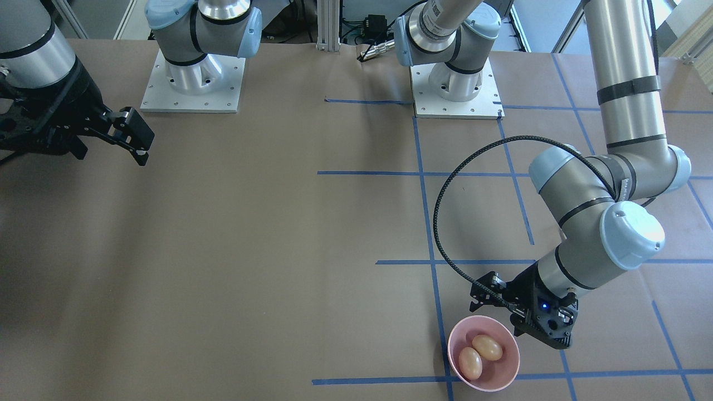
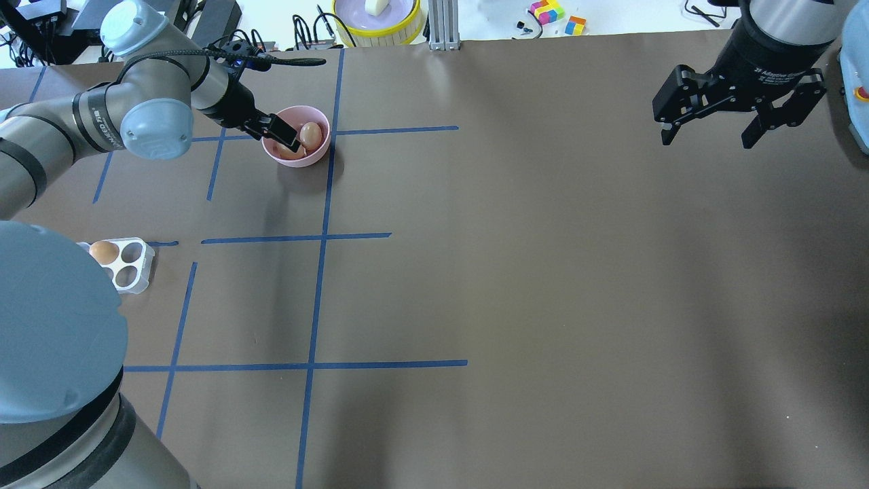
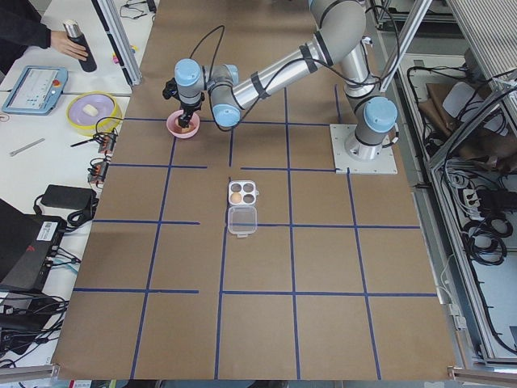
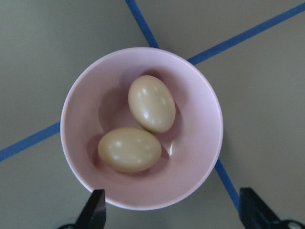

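Observation:
Two tan eggs, one (image 4: 151,103) above the other (image 4: 129,150) in the left wrist view, rest inside a pink bowl (image 1: 483,380) on the table. My gripper (image 1: 492,321) hangs just above the bowl's back; in the left wrist view its fingertips (image 4: 97,202) (image 4: 251,202) are wide apart at the lower edge, open with nothing between them. In the left view an egg tray (image 3: 242,212) with a clear lid stands nearer the middle; the top view shows an egg (image 2: 103,252) in it.
A second black gripper (image 2: 733,98) hangs off to the side, away from the bowl. The taped tabletop around the bowl is mostly clear. A yellow container (image 3: 85,121) stands on the white side table.

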